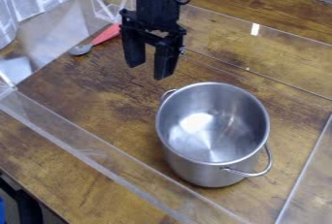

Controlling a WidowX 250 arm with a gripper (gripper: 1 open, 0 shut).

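Note:
My black gripper [149, 54] hangs over the wooden table at upper center, pointing down, above and left of a large empty steel pot [212, 134] with side handles. Its fingertips are dark and clearly apart, so it is open. A red-handled utensil [104, 36] with a silver end lies just left of and behind the gripper.
Bare wood [72, 121] fills the left middle and front of the table. The back right is clear as well. A silvery object [14, 70] sits at the left edge, and transparent rims or walls border the table.

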